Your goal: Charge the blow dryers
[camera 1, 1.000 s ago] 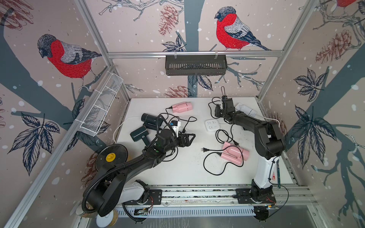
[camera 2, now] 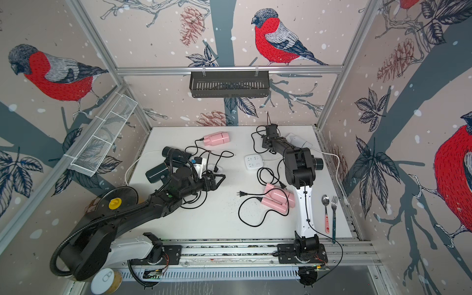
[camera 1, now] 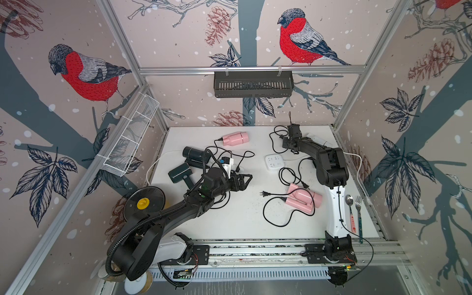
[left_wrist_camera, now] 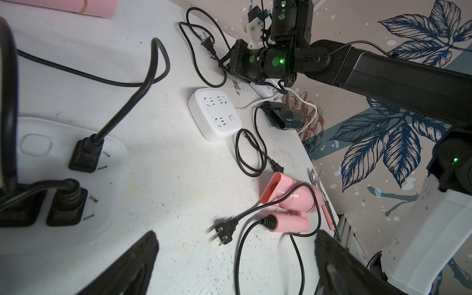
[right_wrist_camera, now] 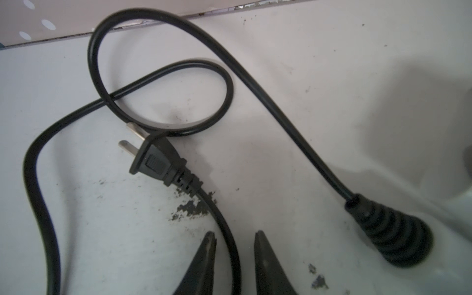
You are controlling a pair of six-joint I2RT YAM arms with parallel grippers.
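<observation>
My right gripper hangs at the back right, part open, its fingertips astride a black cord just below a loose two-pin plug [right_wrist_camera: 157, 159]. My left gripper stands open over the left middle, near a white strip [left_wrist_camera: 108, 196] with black plugs in it. A square white socket block [left_wrist_camera: 213, 113] shows empty sockets in the centre. A pink dryer, its handle folded, lies front right with a free plug [left_wrist_camera: 226, 230]; another pink one [camera 1: 236, 138] lies at the back. Dark green dryers [camera 1: 179, 174] lie left; another [left_wrist_camera: 285, 118] lies right.
A spoon [camera 1: 350, 209] and fork [camera 1: 359, 211] lie at the right edge, a pan lid [camera 1: 140, 206] at the left. A dark rack [camera 1: 253, 86] hangs on the back wall. The front middle of the table is mostly clear.
The right arm's elbow has shifted leftward and its wrist has moved slightly at the back right. The left arm has not moved.
</observation>
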